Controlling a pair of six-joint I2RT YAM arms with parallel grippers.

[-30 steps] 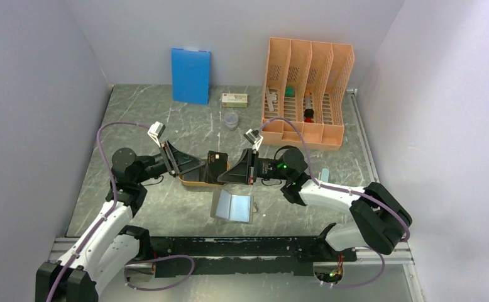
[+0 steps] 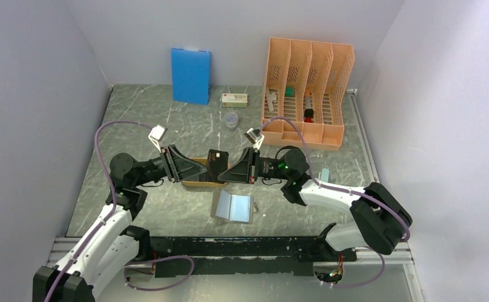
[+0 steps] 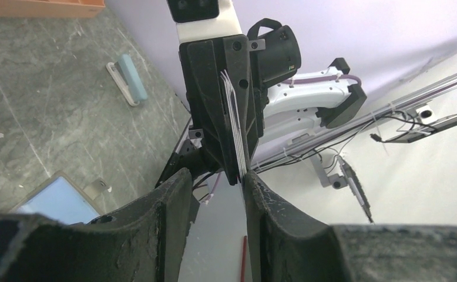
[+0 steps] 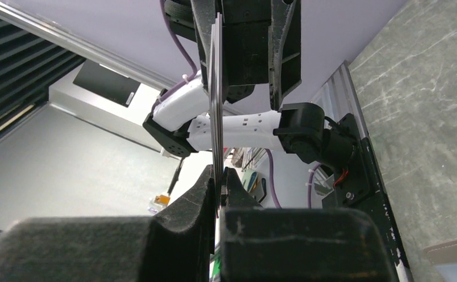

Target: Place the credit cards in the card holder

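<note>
A thin stack of dark credit cards [image 2: 217, 161] stands on edge above the table, gripped at one end by my right gripper [image 2: 222, 178]. In the left wrist view the cards [image 3: 235, 120] appear as several thin edges between the right fingers. My left gripper [image 2: 203, 168] is open. Its fingers [image 3: 170, 200] straddle the far end of the cards, which lies close against one finger, with a wide gap to the other. The right wrist view shows the same stack [image 4: 217, 106] reaching in beside one left finger. Open on the table lies the card holder [image 2: 234, 206], with pale blue inside.
Below the grippers sits a yellow-rimmed tray [image 2: 198, 184]. An orange divided rack [image 2: 322, 135] fills the back right; a small box [image 2: 234, 100], a clear cup [image 2: 230, 120] and a blue folder [image 2: 190, 75] stand at the back. The front left of the table is clear.
My right gripper and the cards have risen slightly.
</note>
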